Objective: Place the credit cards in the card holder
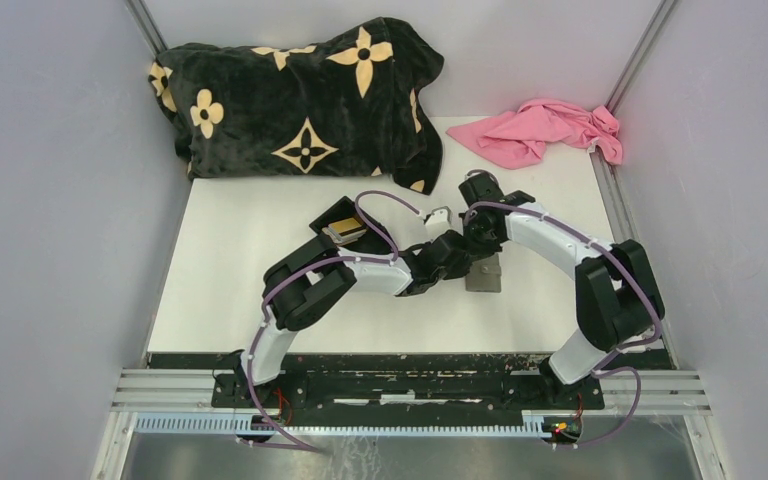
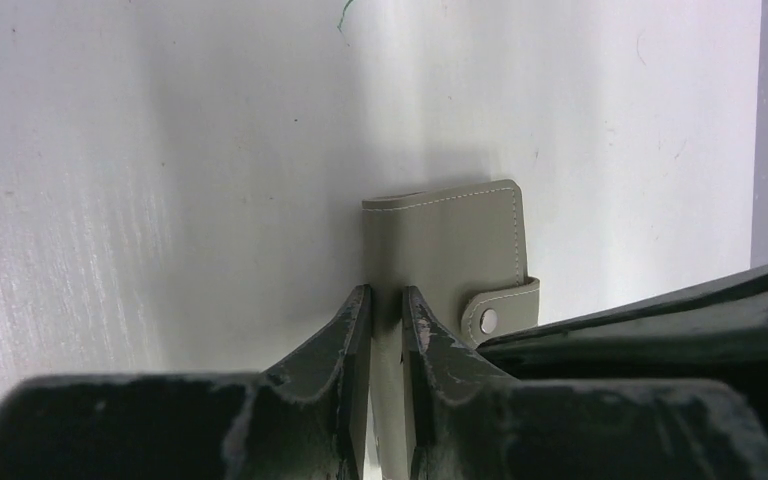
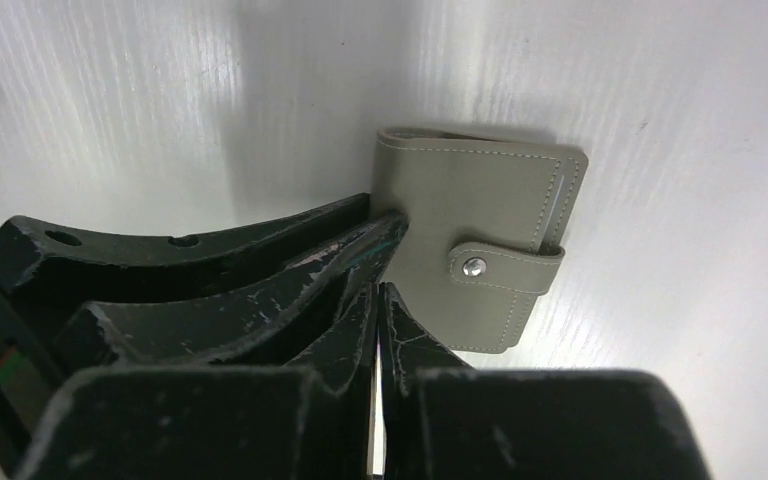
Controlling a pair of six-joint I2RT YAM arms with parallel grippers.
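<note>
The grey-brown card holder (image 3: 465, 200) lies folded on the table, and its strap (image 3: 510, 268) lies across the front with the round metal snap (image 3: 474, 267) showing. My left gripper is shut on the folded spine edge of the holder. In the right wrist view my right gripper is shut with nothing between its fingertips, left of and below the strap, which is outside them. Gold and pale cards (image 1: 346, 229) sit in a black box (image 1: 332, 212), partly covered by the left arm in the top view.
A pink cloth (image 1: 530, 130) lies at the back right, and a dark patterned blanket (image 1: 250, 110) fills the back left. Both arms meet closely above the holder. The white table (image 1: 550, 310) is bare to the holder's right.
</note>
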